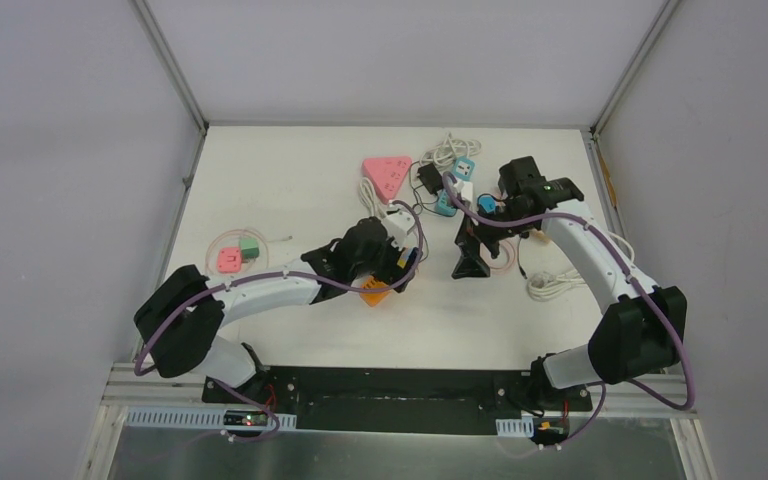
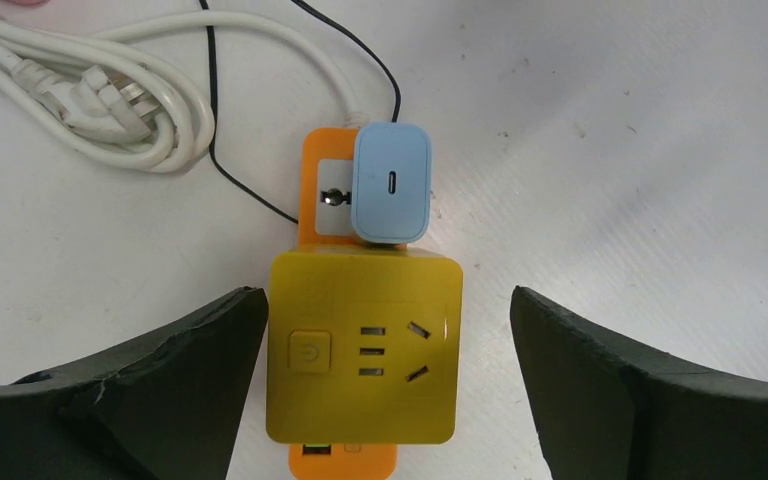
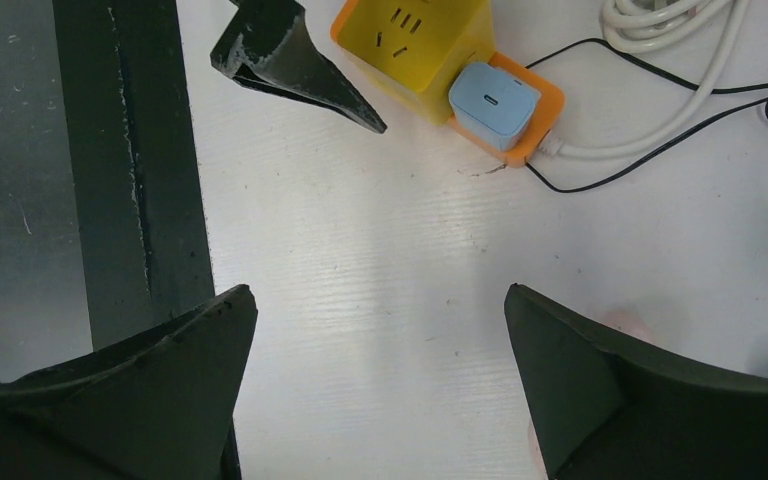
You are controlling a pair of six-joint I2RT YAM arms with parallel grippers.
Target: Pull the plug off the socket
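In the left wrist view a yellow cube plug [image 2: 363, 345] sits on an orange power strip [image 2: 343, 462], with a light blue charger [image 2: 392, 183] plugged in beside it. My left gripper is open above the strip; its fingers stand apart on both sides of the cube, and no contact shows. From the right wrist view the same yellow cube [image 3: 415, 60], blue charger [image 3: 494, 104] and strip [image 3: 540, 100] lie at the top, near a left finger [image 3: 300, 75]. Over bare table my right gripper is open and empty.
A pink power strip [image 1: 387, 176] and a black adapter [image 1: 429, 178] lie at the back. Coiled white cables [image 1: 450, 150] are behind them. On the left are a red block [image 1: 229, 260] and a green block [image 1: 249, 247]. The table's front middle is clear.
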